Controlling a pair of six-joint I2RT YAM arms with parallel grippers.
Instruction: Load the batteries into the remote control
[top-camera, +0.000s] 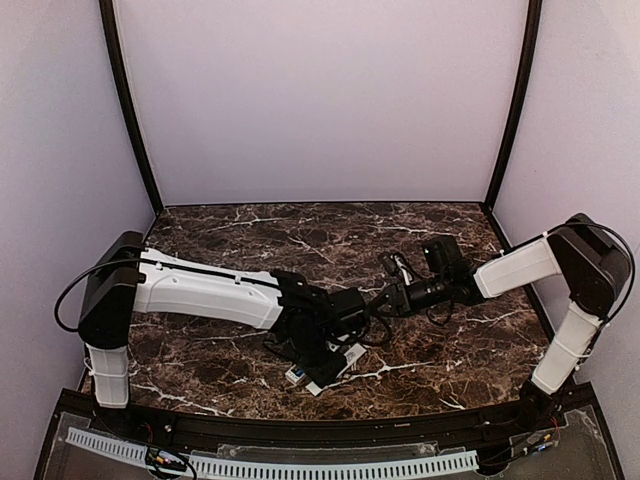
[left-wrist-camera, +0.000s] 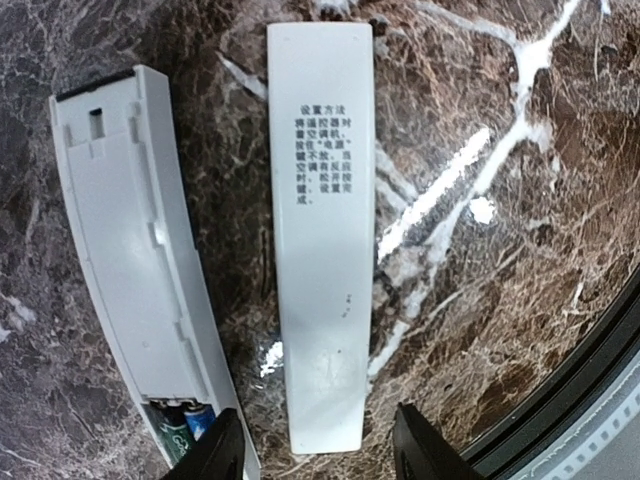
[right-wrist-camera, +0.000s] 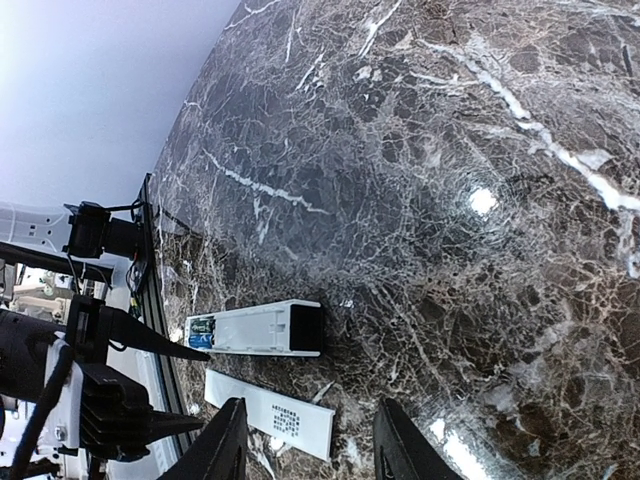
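Observation:
The grey remote body (left-wrist-camera: 135, 250) lies with its back up, a green and a blue battery (left-wrist-camera: 186, 428) in the compartment at its lower end in the left wrist view. Its white cover (left-wrist-camera: 322, 280) lies loose beside it. My left gripper is open above them, nothing between its fingers. In the top view it hides much of both pieces. My right gripper hangs higher, to the right, its fingers apart and empty. The right wrist view shows the remote (right-wrist-camera: 255, 330) and cover (right-wrist-camera: 297, 423) beside the left gripper.
The marble table (top-camera: 300, 230) is clear behind and to the right of the arms. Its dark front edge (top-camera: 400, 420) runs close to the remote, and pale walls stand on the sides and back.

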